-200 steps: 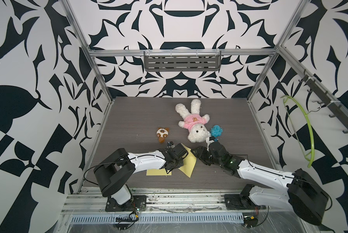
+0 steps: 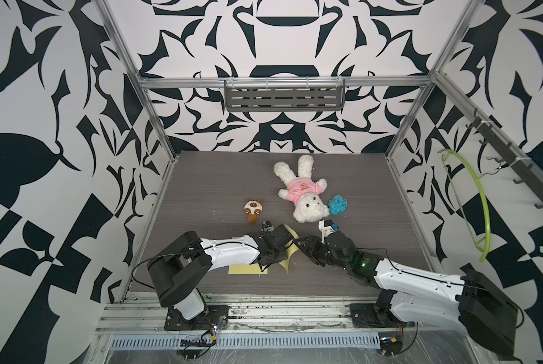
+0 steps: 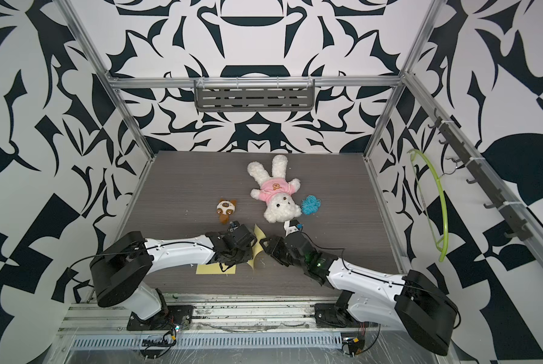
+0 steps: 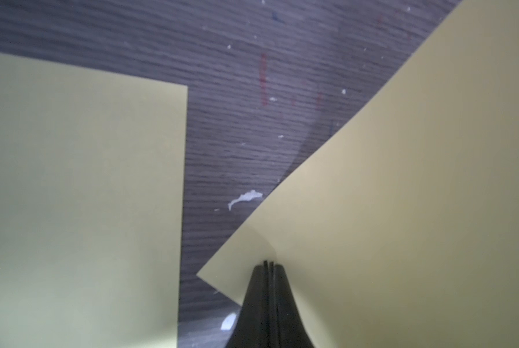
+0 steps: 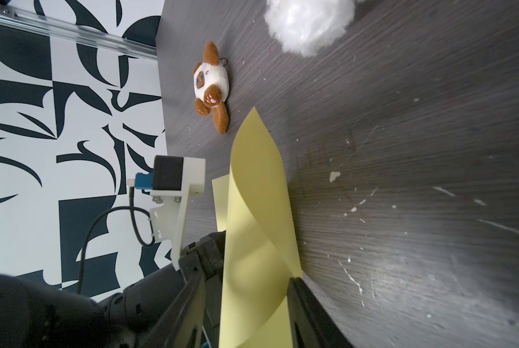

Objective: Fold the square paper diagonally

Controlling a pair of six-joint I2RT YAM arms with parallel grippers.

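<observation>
A yellow square paper [image 4: 398, 220] lies beside a second yellow sheet [image 4: 79, 203] on the dark table. My left gripper is shut, its tips pressing on the paper near one corner. In the right wrist view the paper [image 5: 259, 191] curls up and over along its length. My right gripper is part open, with its fingers either side of the curled paper; whether they touch it is unclear.
A white bunny plush [image 2: 309, 206] in a pink shirt, a small brown-and-white plush [image 2: 253, 209] and a blue tangled ball [image 2: 337, 204] lie behind the papers. The back left of the table is clear.
My right gripper has moved left toward the paper, whose right part has lifted and curled into a narrower shape. The left arm has stayed in place.
</observation>
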